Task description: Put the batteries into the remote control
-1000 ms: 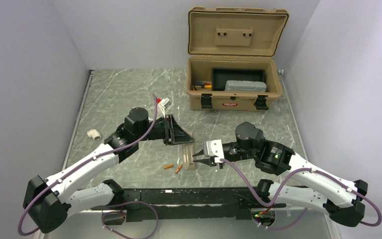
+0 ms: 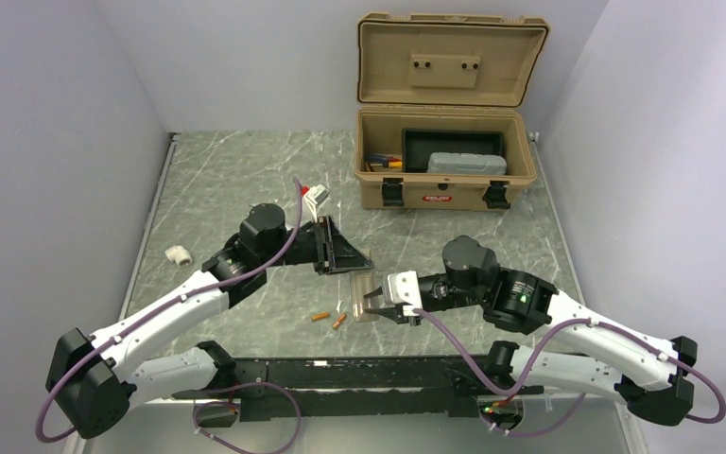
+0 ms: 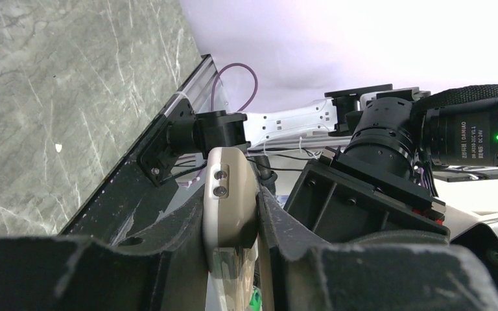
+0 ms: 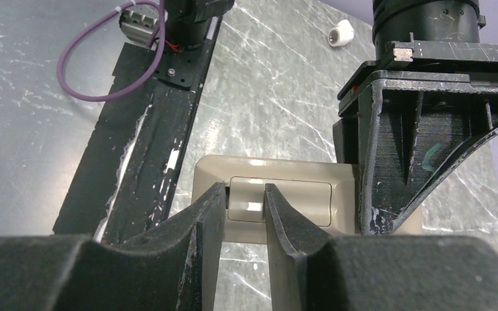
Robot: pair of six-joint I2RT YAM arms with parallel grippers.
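A beige remote control (image 2: pixel 362 284) is held upright in the top view between both arms, above the table. My left gripper is shut on one end of it, seen end-on in the left wrist view. My right gripper has its fingertips on the battery cover on the remote's back, shut or nearly shut on that cover area. Two orange batteries (image 2: pixel 320 316) lie on the table just left of the remote.
An open tan toolbox (image 2: pixel 378 194) with trays stands at the back right. A white fitting (image 2: pixel 178 255) lies at the left. The marble tabletop (image 2: pixel 189 180) is mostly clear.
The right gripper has shifted slightly toward the front and left onto the remote. The left gripper and remote have moved slightly right.
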